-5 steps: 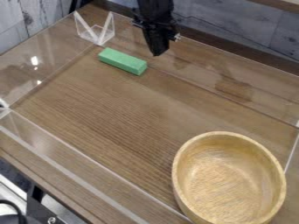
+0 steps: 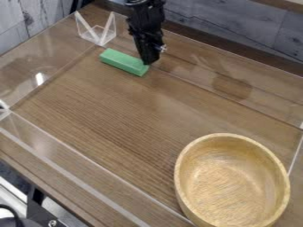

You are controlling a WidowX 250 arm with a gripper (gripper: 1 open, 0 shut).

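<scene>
My black gripper point(image 2: 147, 50) hangs at the back centre of the wooden table, just above the right end of a flat green block point(image 2: 123, 61). Whether its fingers are open or shut is too small and dark to tell, as is whether they touch the block.
A clear plastic-like object point(image 2: 95, 27) stands at the back left. A large round tan bowl point(image 2: 231, 213) sits at the front right. The middle and back right of the wooden table are bare, with a wall along the back.
My gripper has moved left and down toward the green block's right end. The block and bowl look unmoved.
</scene>
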